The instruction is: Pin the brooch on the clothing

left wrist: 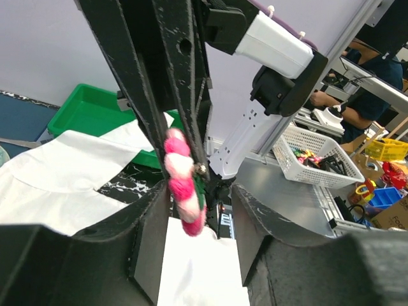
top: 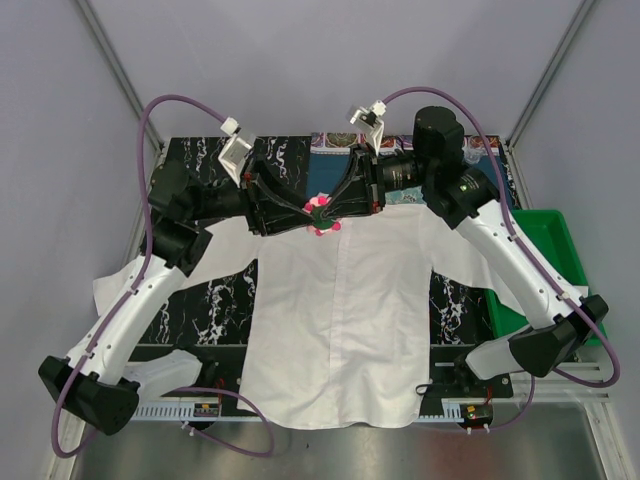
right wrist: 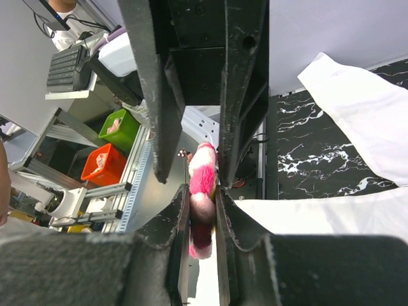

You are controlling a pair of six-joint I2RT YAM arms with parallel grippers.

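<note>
A pink-and-white flower brooch point(top: 322, 215) with a green centre hangs above the white shirt point(top: 338, 330), between my grippers. My right gripper point(top: 335, 208) is shut on it; in the right wrist view the brooch point(right wrist: 203, 210) stands upright between the fingertips. My left gripper point(top: 302, 212) is part open beside it; in the left wrist view its fingers stand either side of the brooch point(left wrist: 184, 191), with a small metal piece at the brooch's back.
The shirt lies flat on a dark marbled surface, sleeves spread. A green bin point(top: 546, 240) stands at the right; a blue mat point(top: 328, 168) lies behind the shirt.
</note>
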